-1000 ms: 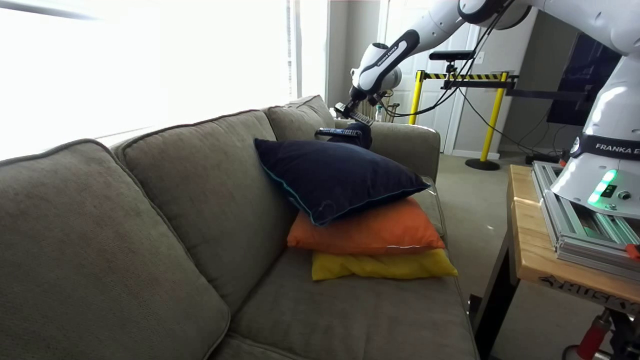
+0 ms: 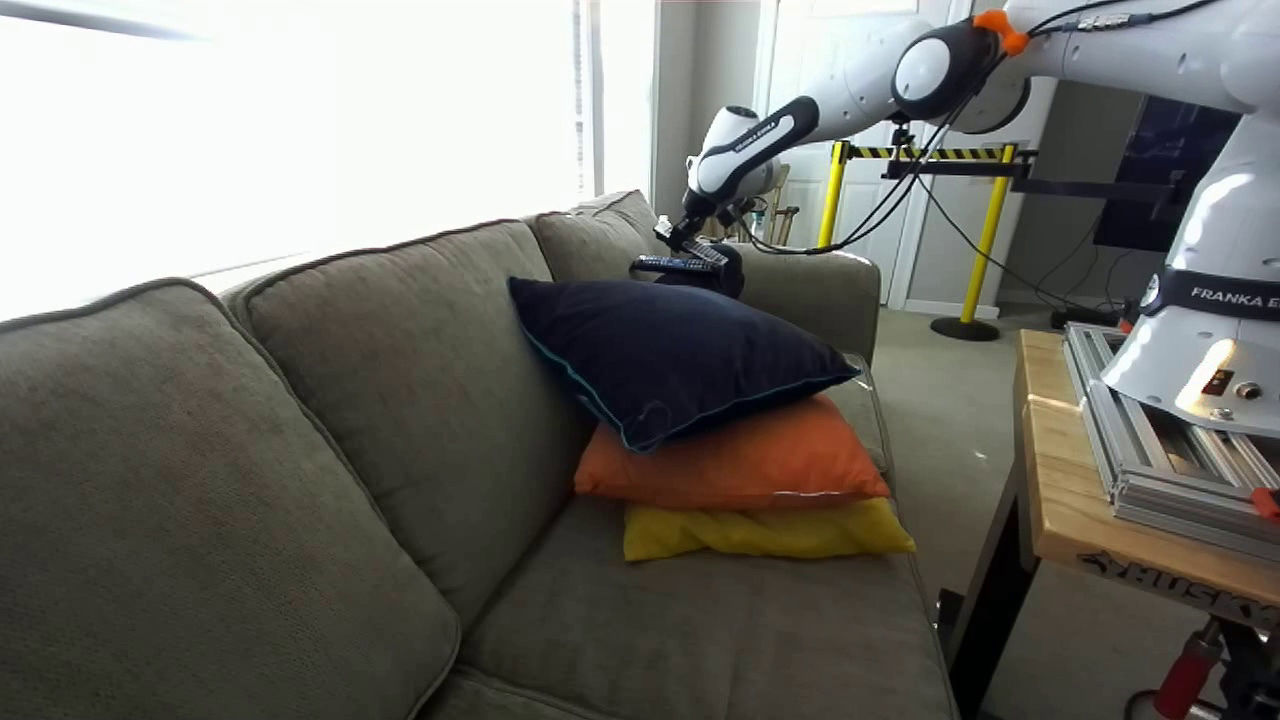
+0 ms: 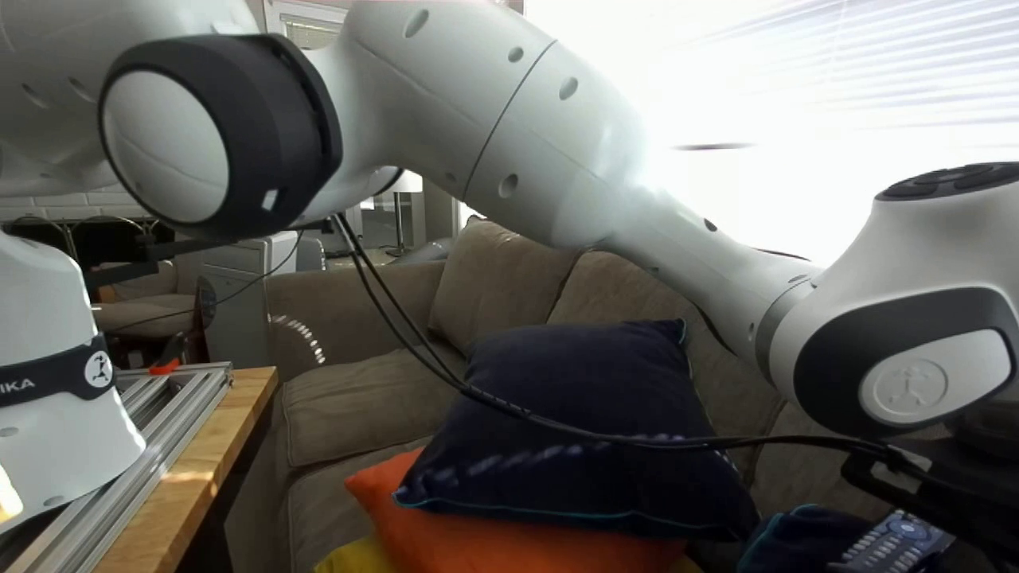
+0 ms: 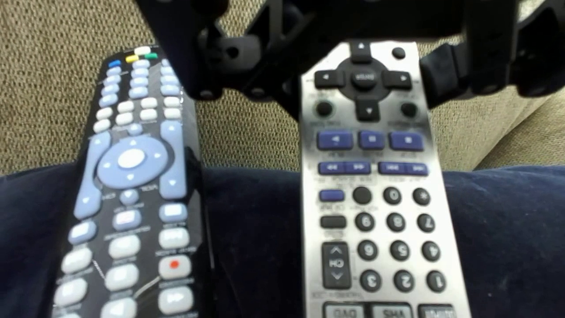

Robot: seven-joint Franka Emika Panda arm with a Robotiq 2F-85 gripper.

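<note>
In the wrist view my gripper is shut on a silver remote (image 4: 381, 212), with one finger pad against each long side near its arrow keys. A black remote (image 4: 135, 222) with pale blue buttons lies to its left, apart from it, over a dark blue cushion (image 4: 254, 228). From exterior view 1, the silver remote (image 2: 704, 251) appears tilted just above the black remote (image 2: 674, 264), near the sofa's far end. Whether the silver one touches the cushion beneath cannot be told. Exterior view 2 shows the black remote (image 3: 893, 543) at lower right; there the silver remote is hidden.
A large navy cushion (image 2: 684, 348) rests on an orange cushion (image 2: 744, 462) and a yellow one (image 2: 768, 530), on the near side of the remotes. The sofa back (image 2: 396, 336) and far armrest (image 2: 816, 294) border the spot. Bare seat lies in front.
My arm has come down and slightly left in exterior view 1, bringing the silver remote close to the black one. The cushions and black remote look unmoved. The base light is no longer green.
</note>
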